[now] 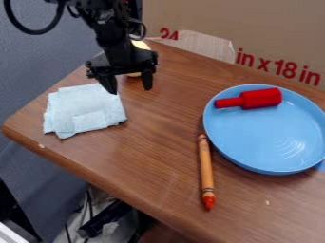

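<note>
The black gripper [129, 82] is low at the back left of the wooden table, its fingers pointing down and apart, just right of a folded white cloth [82, 111]. A yellow object [139, 46] is mostly hidden behind it. On the right, a blue plate [261, 140] holds a red cylinder with a handle [259, 98]. A large orange crayon [206, 171] with a red tip lies left of the plate. Whether anything is between the fingers is hard to tell, but none shows.
A cardboard box [267, 38] stands behind the table [152, 171]. The middle of the table between cloth and plate is clear. The table's left edge borders a grey floor area.
</note>
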